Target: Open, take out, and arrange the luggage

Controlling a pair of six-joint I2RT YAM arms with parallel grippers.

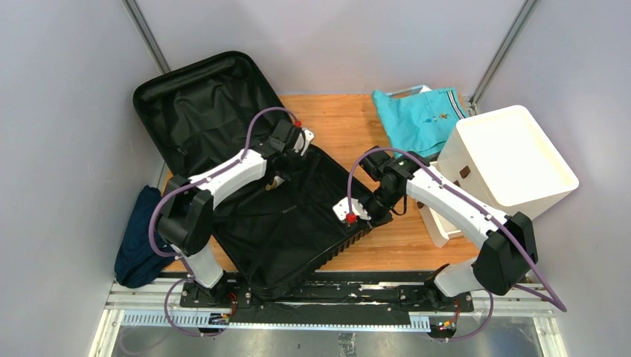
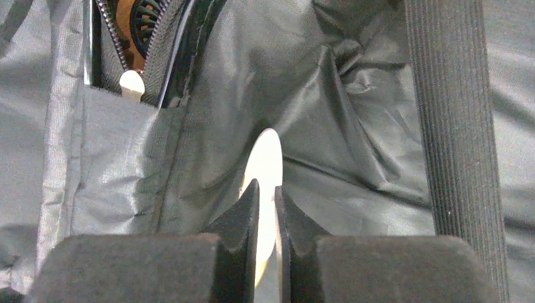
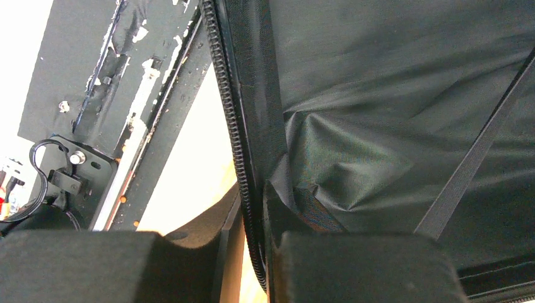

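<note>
The black suitcase [image 1: 298,245] lies open, its lid [image 1: 201,97] raised at the back left. My left gripper [image 1: 286,167] is inside the base near the hinge side, shut on a flat white oval item [image 2: 265,158] with a yellowish edge, over creased lining; what the item is I cannot tell. My right gripper [image 1: 372,216] is shut on the zippered rim [image 3: 230,107] of the suitcase at its right corner, with dark lining and a strap [image 3: 467,158] beside it.
A turquoise folded garment [image 1: 409,119] lies at the back right, beside a white drawer box [image 1: 513,149] with a drawer out. Dark blue cloth [image 1: 138,245] lies at the left. Bare wood [image 1: 335,119] shows behind the suitcase.
</note>
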